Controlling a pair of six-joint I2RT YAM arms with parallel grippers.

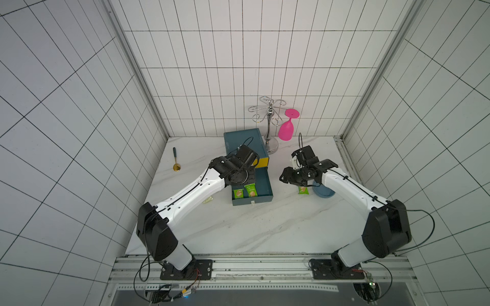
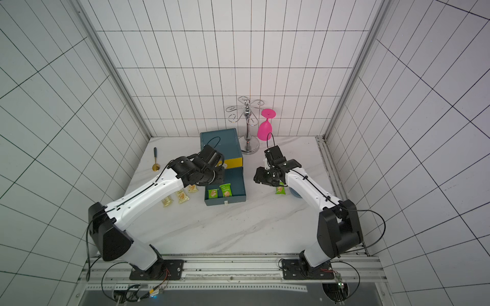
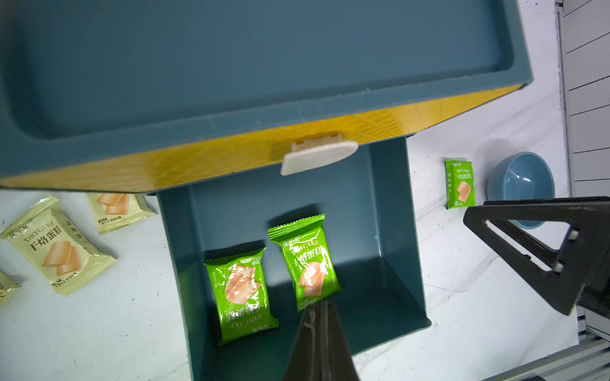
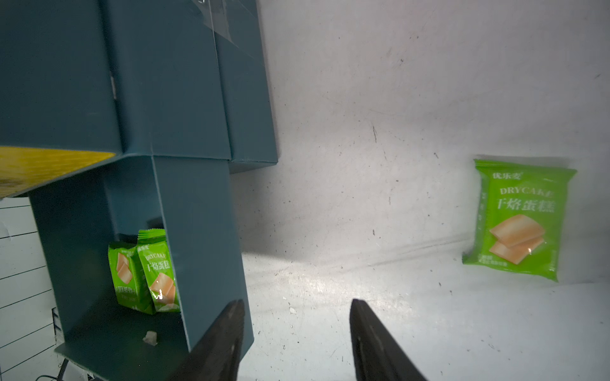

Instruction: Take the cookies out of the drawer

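Inside the pulled-out blue drawer [image 3: 394, 203] lie two green cookie packets. One, the right packet [image 3: 309, 263], is near the middle; the left packet [image 3: 241, 295] lies by the left wall. My left gripper hangs above the drawer, its fingers pressed together with nothing between them; in the left wrist view its tips overlap the lower end of the right packet. A third green packet [image 4: 521, 219] lies on the table right of the drawer. My right gripper is open and empty, held over the table between the drawer and that packet.
The cabinet's yellow front [image 3: 254, 149] with a white handle [image 3: 319, 156] rises behind the drawer. Several beige packets [image 2: 182, 195] lie to its left. A blue bowl [image 3: 522, 181] stands at right; a metal stand [image 1: 269, 122] with a pink goblet [image 1: 287, 127] is at the back.
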